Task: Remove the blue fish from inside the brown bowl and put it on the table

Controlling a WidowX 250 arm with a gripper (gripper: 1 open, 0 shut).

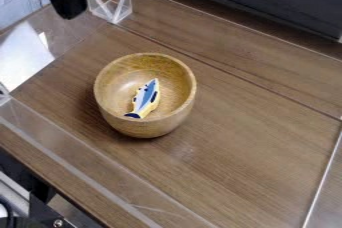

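The blue fish (146,97), a small toy with blue, white and yellow on it, lies inside the brown bowl (178,62), towards its near side. The bowl is round, wooden and upright on the table (247,142). My gripper (67,0) is a dark shape at the top left, well apart from the bowl. Part of it is cut off by the frame edge, and its fingers cannot be made out clearly, so I cannot tell whether it is open or shut.
Bare wood stretches right of the bowl and in front of it. A clear angular piece (115,10) stands by the far left edge. White material (23,56) lies at the left, and dark cables (40,207) show at the lower left.
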